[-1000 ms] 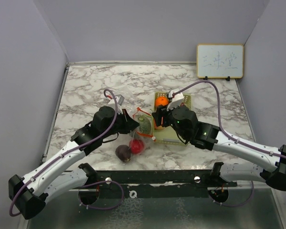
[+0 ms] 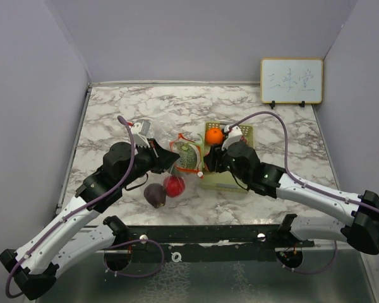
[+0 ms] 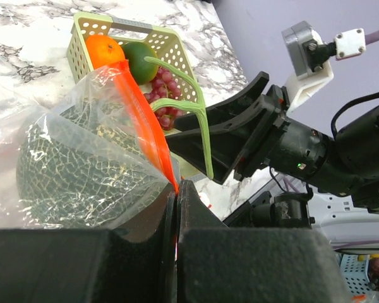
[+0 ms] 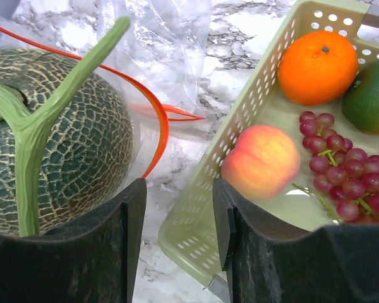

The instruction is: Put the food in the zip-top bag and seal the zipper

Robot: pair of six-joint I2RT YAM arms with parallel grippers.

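Note:
A clear zip bag (image 3: 82, 170) with an orange zip strip holds a netted melon (image 2: 188, 154) with a green stem. My left gripper is shut on the bag's orange-edged rim. My right gripper stands part open beside the melon's stem, above the near corner of a green basket (image 2: 221, 183), nothing seen between its fingers. The basket holds an orange (image 4: 317, 66), a peach (image 4: 259, 161), grapes (image 4: 344, 180) and a dark green fruit (image 4: 372, 95).
A red fruit (image 2: 174, 185) and a dark purple one (image 2: 155, 195) lie near the table's front, below the bag. The marble table (image 2: 114, 101) is clear at the back. A whiteboard (image 2: 291, 81) stands at back right.
My left gripper has moved left and up with the bag's rim, spreading the bag around the melon. My right gripper has shifted slightly right and down.

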